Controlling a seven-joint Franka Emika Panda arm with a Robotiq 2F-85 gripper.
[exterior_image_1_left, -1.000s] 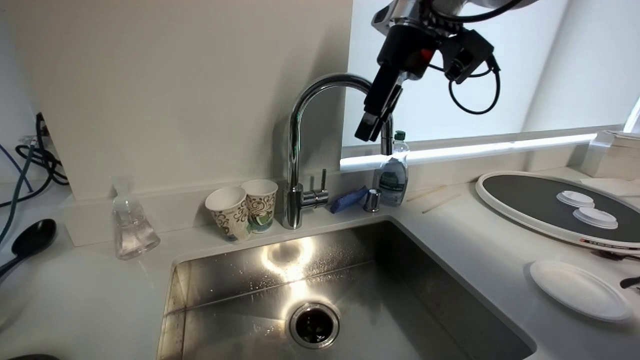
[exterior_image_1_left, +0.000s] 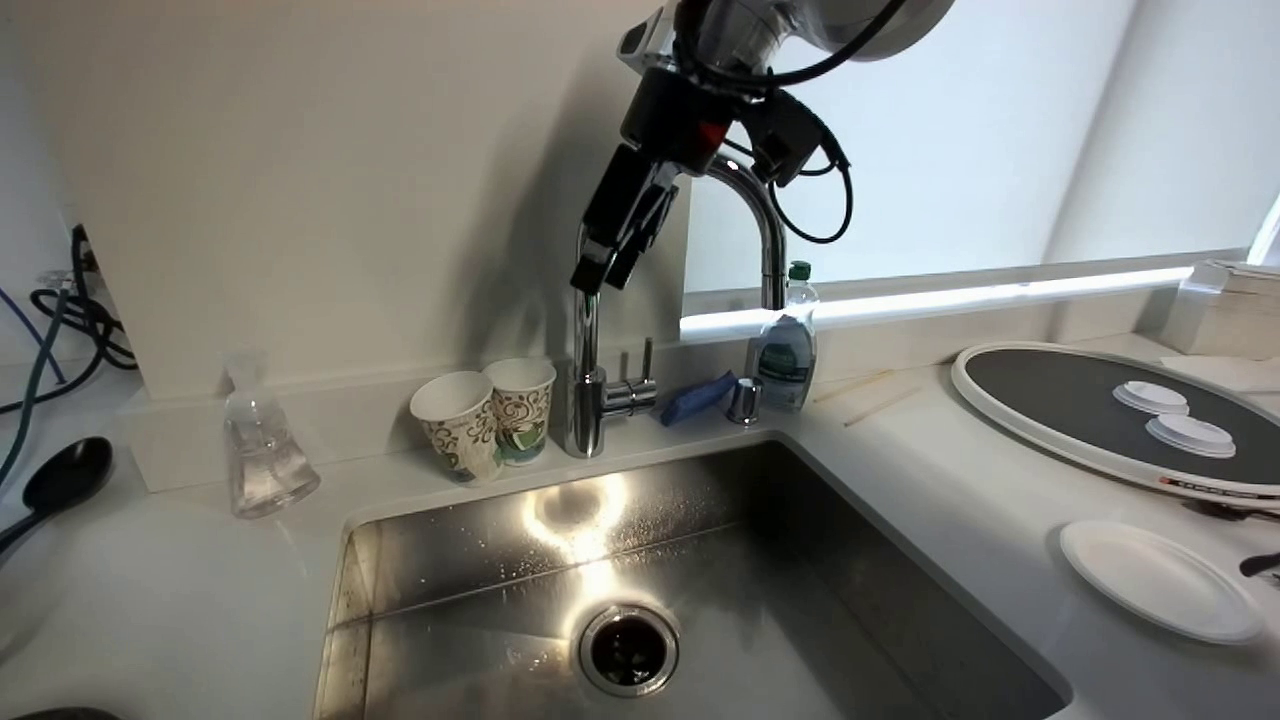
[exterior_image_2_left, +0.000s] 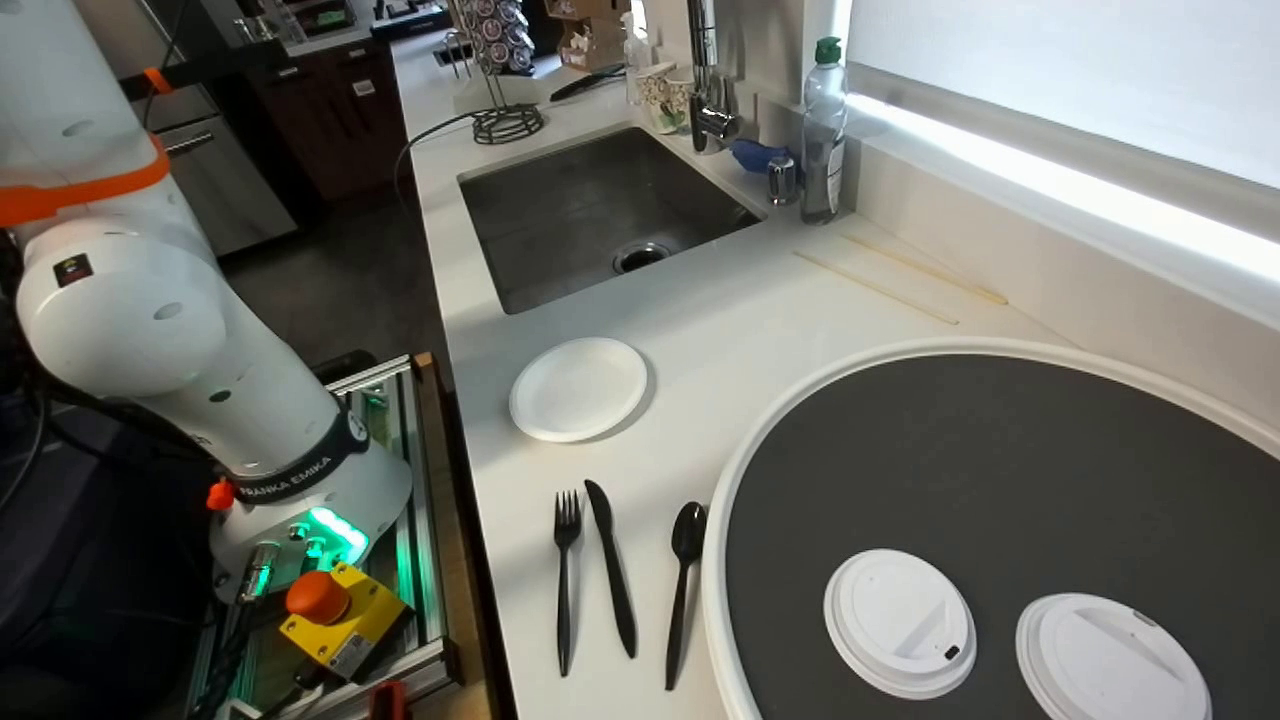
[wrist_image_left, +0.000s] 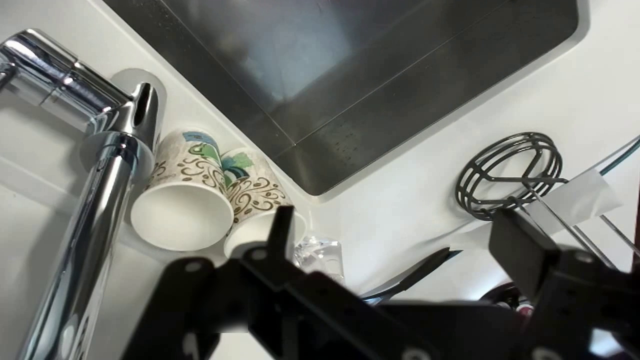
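High over the sink's back side, my gripper (exterior_image_1_left: 602, 282) hangs in front of the faucet, tilted down and to the left. In the wrist view its fingers (wrist_image_left: 280, 231) are spread wide: the gripper is open with nothing held. Two patterned paper cups (exterior_image_1_left: 456, 422) stand side by side on the back ledge, left of the faucet (exterior_image_1_left: 585, 408). Their open rims face up toward the wrist camera; one cup (wrist_image_left: 183, 213) shows whole, and the other (wrist_image_left: 255, 192) is partly covered by a finger. A clear spray bottle (exterior_image_1_left: 264, 444) stands farther left.
The steel sink (exterior_image_1_left: 480, 672) lies empty below. Right of the faucet are a blue cloth-like item (exterior_image_1_left: 698, 398) and a soap bottle (exterior_image_1_left: 788, 354). A wire stand (wrist_image_left: 510, 174), a white plate (exterior_image_2_left: 578, 390), cutlery and a round grey board (exterior_image_2_left: 960, 468) with two lids occupy the counter.
My arm and gripper have moved left in exterior view 1, from the right end of the faucet's arch to its upright pipe. The cups and other counter items have stayed put.
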